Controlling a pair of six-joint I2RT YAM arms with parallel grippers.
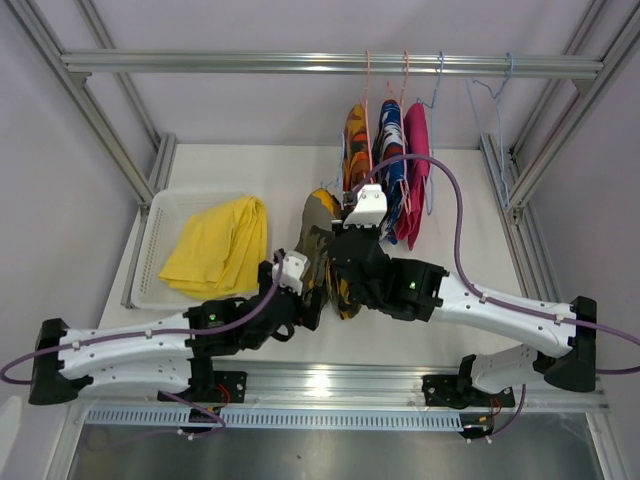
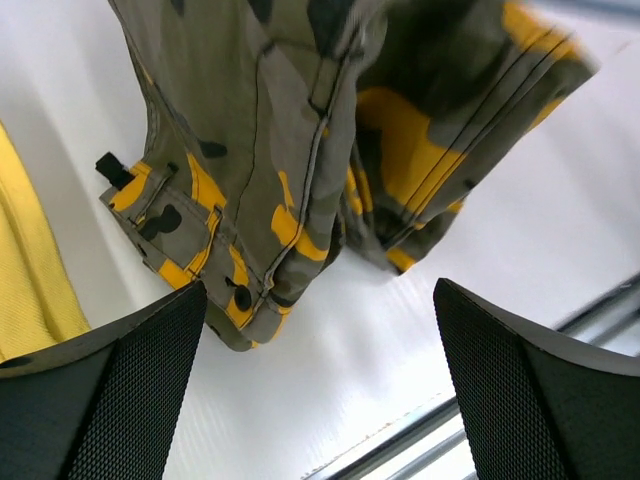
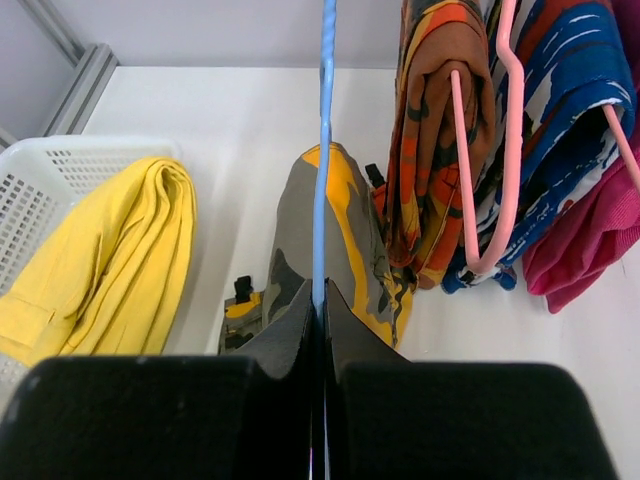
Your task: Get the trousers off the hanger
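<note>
Olive and yellow camouflage trousers [image 1: 316, 240] hang bunched below the grippers in the middle. In the left wrist view their folded cloth [image 2: 230, 210] fills the upper half, between and beyond the open fingertips of my left gripper. In the right wrist view my right gripper is shut on a thin blue hanger bar [image 3: 325, 120], which runs upright through the view; the trousers [image 3: 320, 230] lie behind it. Whether the trousers still rest on that hanger is unclear.
A white basket [image 1: 154, 270] with folded yellow cloth [image 1: 215, 250] stands at left. Orange-brown, blue and pink garments [image 1: 415, 140] hang on hangers from the rail [image 1: 250, 61] at the back right. Pale floor is clear at the right.
</note>
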